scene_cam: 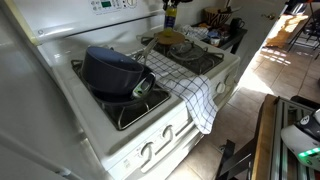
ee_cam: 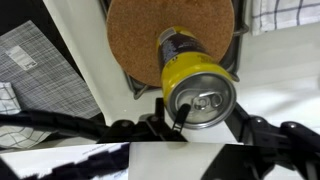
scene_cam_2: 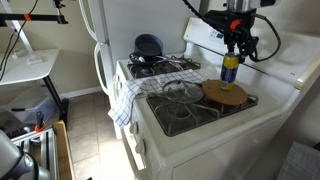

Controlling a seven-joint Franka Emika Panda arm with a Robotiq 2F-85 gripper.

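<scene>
A yellow can (scene_cam_2: 230,70) with a dark blue band is upright at the round cork mat (scene_cam_2: 224,94). My gripper (scene_cam_2: 233,56) comes down from above and is shut on the can's upper part. From the wrist view, the can's silver lid (ee_cam: 201,101) with its pull tab faces me, with dark fingers on both sides. The cork mat (ee_cam: 150,38) spreads beneath the can. Whether the can's base touches the mat or hangs just over it, I cannot tell. At the far end of the stove, the can (scene_cam: 170,19) looks small and the gripper is mostly cut off.
The cork mat lies on a burner grate, with a pan lid (scene_cam_2: 182,92) beside it. A checkered towel (scene_cam: 190,85) drapes over the stove's middle and front. The dark blue pot (scene_cam: 112,70) stands on the other burners. The control panel (scene_cam: 110,6) rises behind.
</scene>
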